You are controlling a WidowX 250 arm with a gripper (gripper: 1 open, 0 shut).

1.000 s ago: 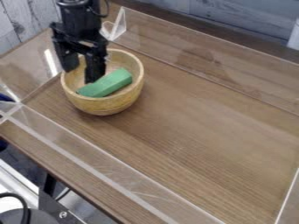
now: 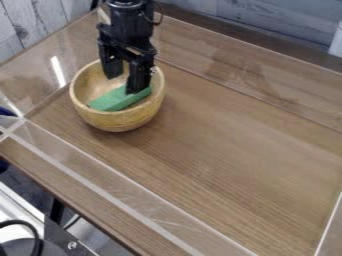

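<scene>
A round wooden bowl (image 2: 118, 112) sits on the wooden table at the upper left, holding a green elongated object (image 2: 112, 99). My black gripper (image 2: 127, 80) reaches down from the top into the back of the bowl, just over the green object. Its fingers are small and dark here; whether it touches the green object I cannot tell. It appears open.
The wooden table (image 2: 227, 170) is bare to the right and in front of the bowl. A white wall edge runs along the upper right, and dark cables lie at the lower left, off the table's edge.
The arm has shifted slightly. The bowl sits where it was a second ago, and the green object inside lies near where it was.
</scene>
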